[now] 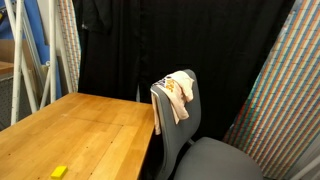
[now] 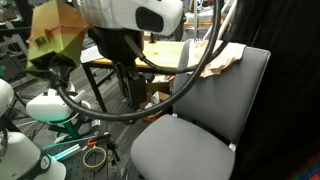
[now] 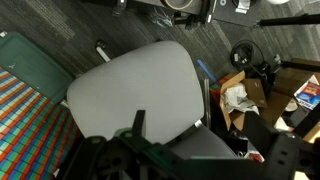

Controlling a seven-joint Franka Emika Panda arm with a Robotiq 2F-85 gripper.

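A pale cloth point(image 1: 175, 90) with an orange and dark print is draped over the top of the grey chair's backrest point(image 1: 188, 125). In the second exterior view the cloth point(image 2: 224, 60) hangs on that same backrest, partly behind a black cable. My gripper point(image 2: 118, 88) is in front of the chair there, pointing down, apart from the cloth. Seen from the wrist, the gripper stands open, its two dark fingers wide apart and nothing visible between them. The chair seat point(image 3: 140, 90) lies below. I cannot make out the cloth in the wrist view.
A wooden table point(image 1: 85, 130) with a small yellow block point(image 1: 59, 172) near its front edge stands left of the chair. Black curtains point(image 1: 230, 50) hang behind. A cardboard box point(image 3: 242, 100) and cables lie on the floor beside the chair. The seat is bare.
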